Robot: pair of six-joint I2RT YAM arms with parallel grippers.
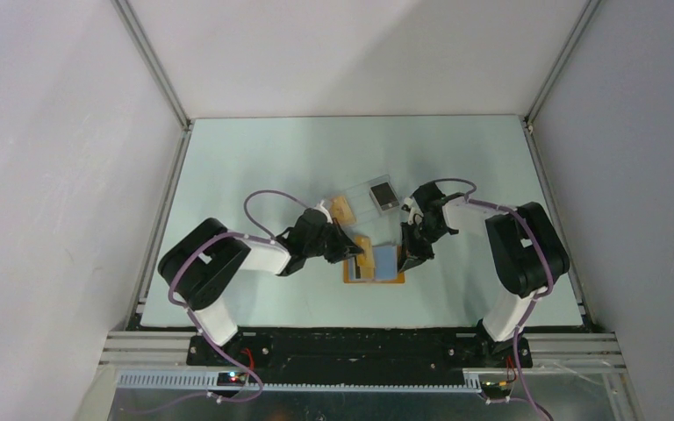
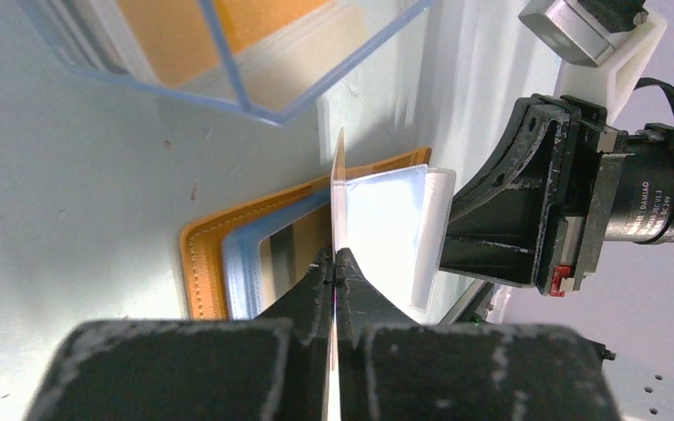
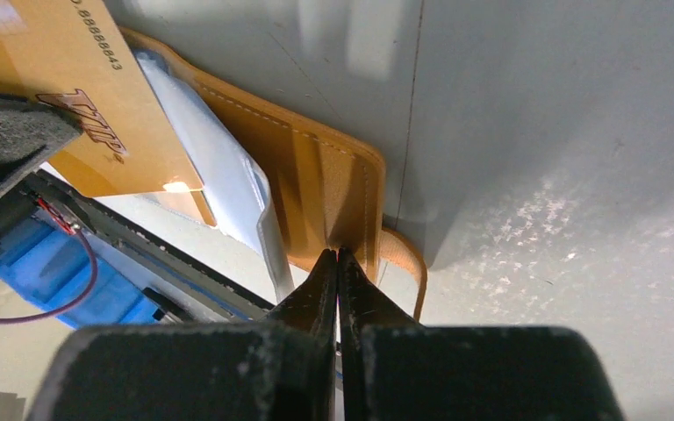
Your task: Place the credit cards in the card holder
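A gold card (image 1: 365, 251) stands on edge in my left gripper, which is shut on it; the left wrist view shows this card edge-on. Below it lies the brown card holder (image 3: 303, 140), opened out, with pale translucent sleeves (image 3: 219, 167) lifted from the cover. The card's printed face (image 3: 96, 114) hangs beside those sleeves in the right wrist view; whether its lower edge is inside one cannot be told. My right gripper is shut at the holder's brown edge, and no material shows clearly between its fingertips.
Behind the holder sits a clear box (image 2: 259, 110) with a gold card (image 1: 342, 209) at its left and a dark card (image 1: 384, 195) at its right. The table (image 1: 246, 158) is bare to both sides.
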